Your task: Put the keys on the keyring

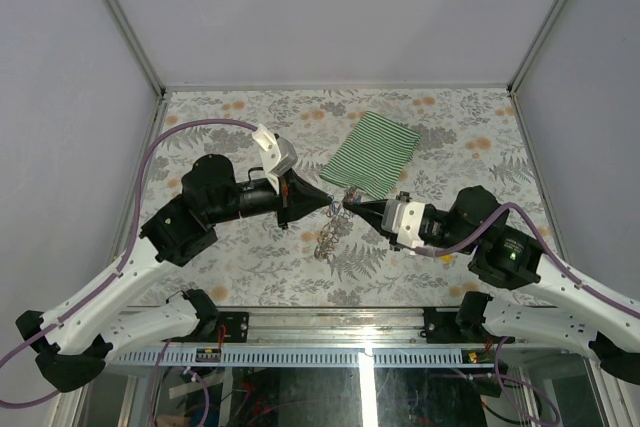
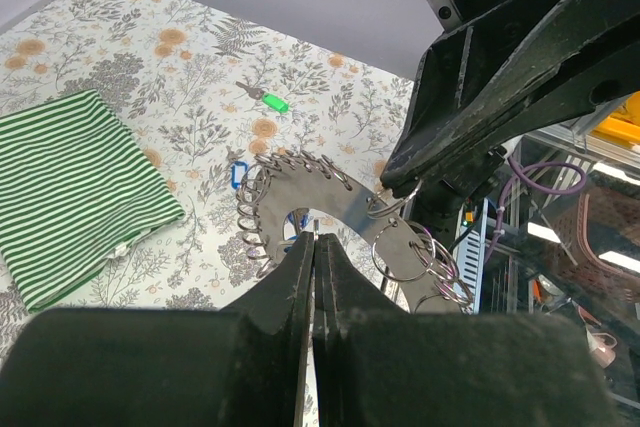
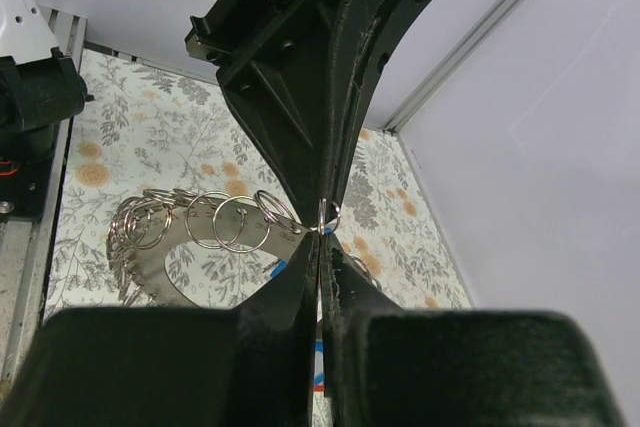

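Observation:
A flat, curved metal band carrying several small rings, the keyring, hangs between the two arms. In the left wrist view, a ring sits at the tips of my right gripper, which is shut on it. My left gripper is also shut; a thin sliver of metal shows at its tips, though what it belongs to is unclear. The right wrist view shows small rings close to both grippers' tips. On the table, a green-headed key and a blue-edged key tag lie apart from the keyring.
A green-striped cloth lies behind the grippers on the floral tabletop. Yellow shows beside the right arm. Both gripper tips are very close together over the table's middle. Open table surrounds them, with grey walls at the sides and back.

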